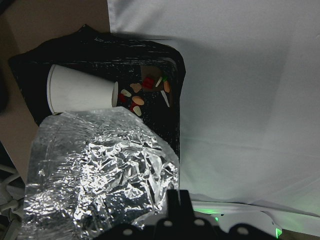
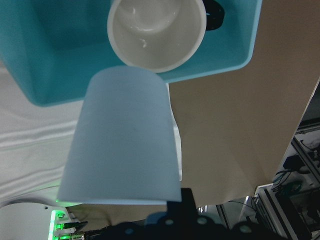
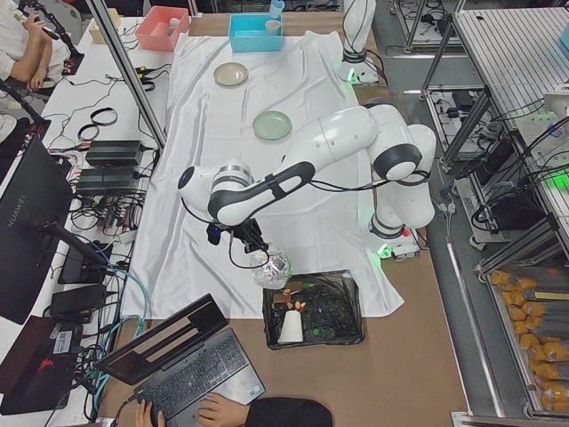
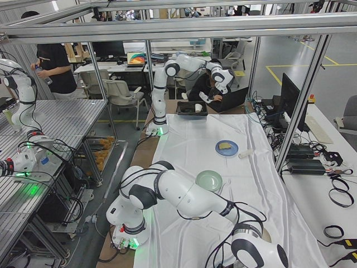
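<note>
My left gripper is shut on crumpled foil (image 1: 100,170), which hangs above the far edge of a black-lined bin (image 3: 333,320). In the left wrist view a white cup (image 1: 80,90) lies on its side in that bin among small scraps (image 1: 137,100). My right gripper is shut on a light blue cup (image 2: 122,140), held over the right edge of a blue basket (image 2: 60,60) that holds a white mug (image 2: 155,32).
A blue plate (image 4: 227,151) with a yellow piece, a green plate (image 3: 272,124) and a beige plate (image 3: 230,74) are on the white cloth. A laptop (image 3: 196,374) and a person's hands are at the near edge.
</note>
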